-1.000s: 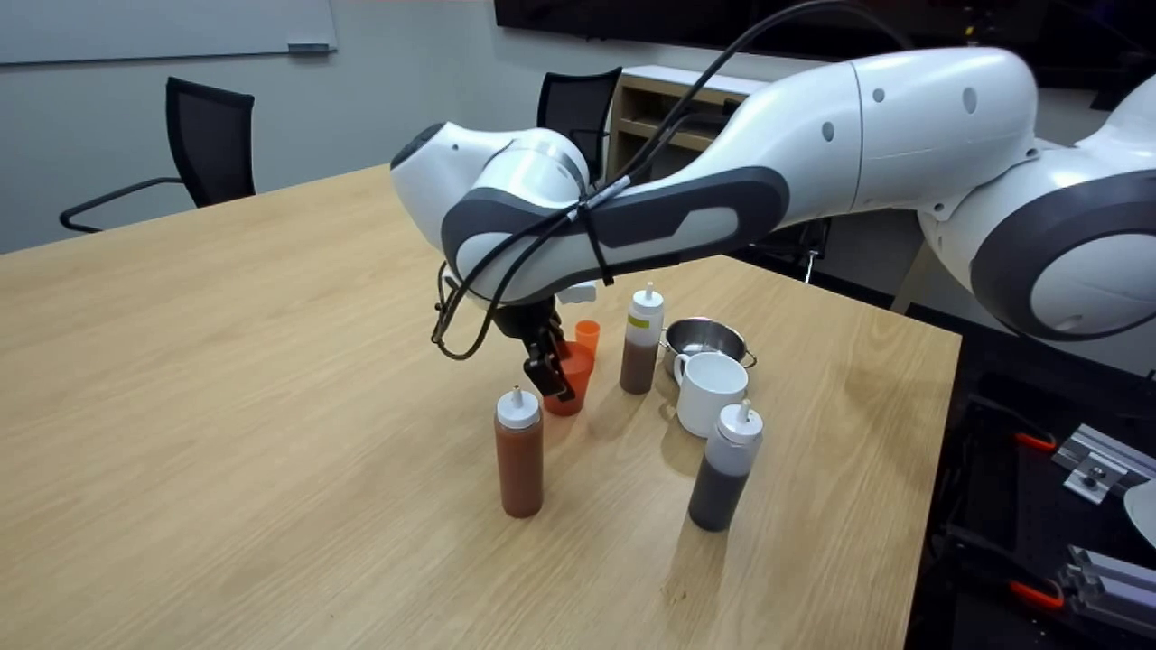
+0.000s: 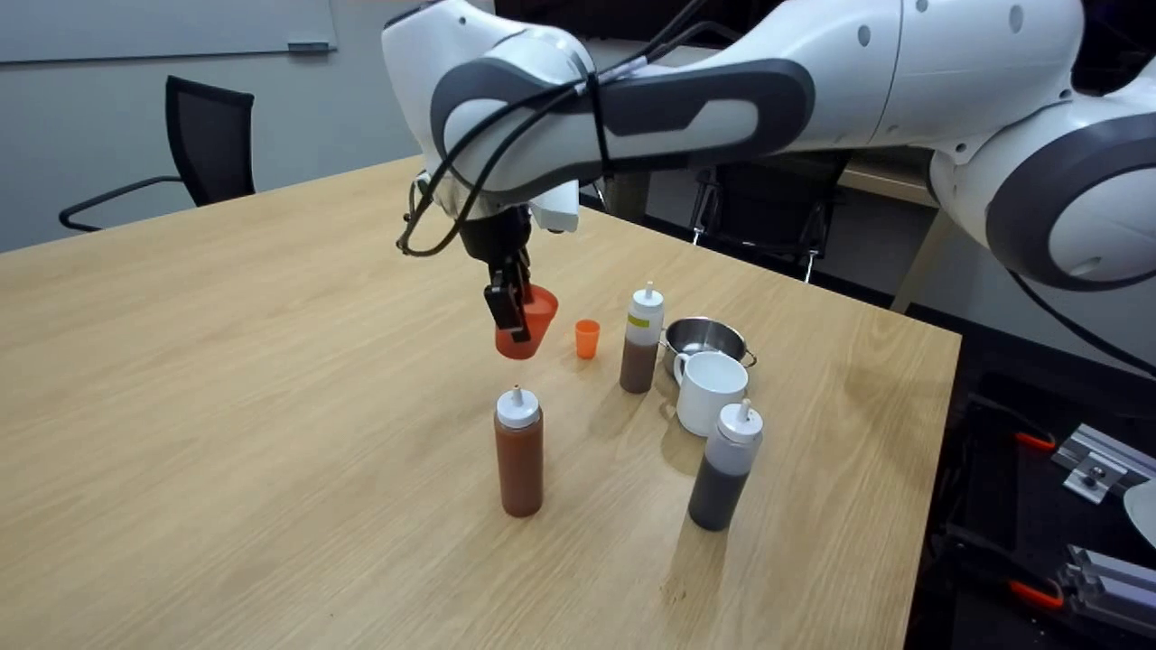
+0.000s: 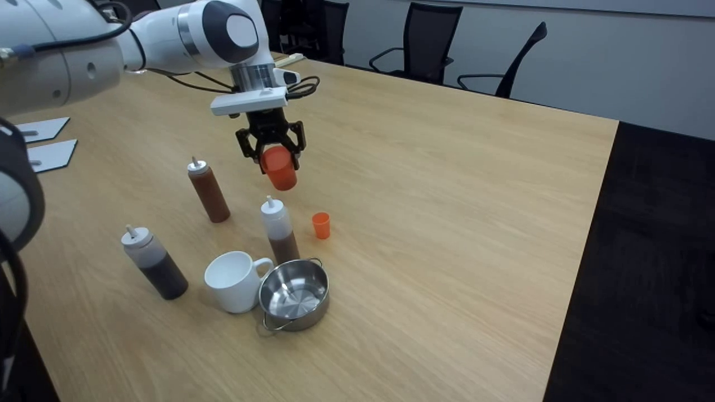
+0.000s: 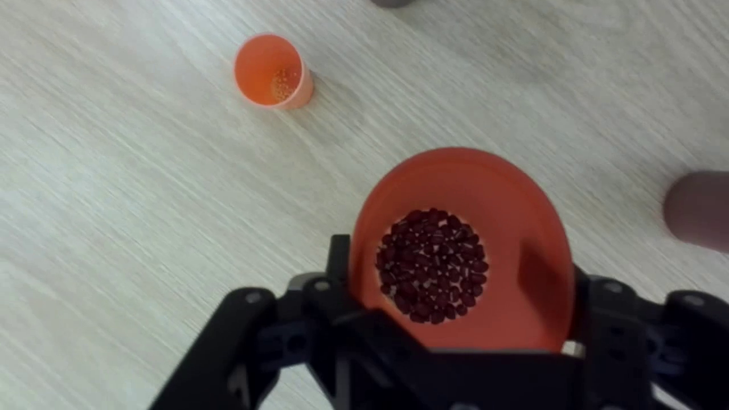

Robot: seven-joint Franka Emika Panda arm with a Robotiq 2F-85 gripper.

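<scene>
High over the table, my gripper (image 3: 280, 168) is shut on a red cup (image 3: 279, 167), one finger on either side of its wall. Looking down into the red cup (image 4: 506, 205) from the wrist, I see dark red beans (image 4: 431, 266) gathered on its floor. In exterior view 1 the held cup (image 2: 527, 321) leans slightly and hangs clear of the tabletop. A smaller orange cup (image 4: 270, 72) stands on the table, with a few tiny grains inside. It is apart from the red cup, seen also as the little orange cup (image 3: 322, 225) in exterior view 2.
A brown sauce bottle (image 2: 520, 455) stands near the held cup. Close together are a second bottle (image 2: 640, 341), a white mug (image 2: 711, 392), a steel pot (image 3: 295, 295) and a dark sauce bottle (image 2: 723, 471). The table's left side in exterior view 1 is clear.
My gripper has risen, carrying the red cup up off the table and a little to the left in exterior view 1. The smaller orange cup and bottles have stayed put.
</scene>
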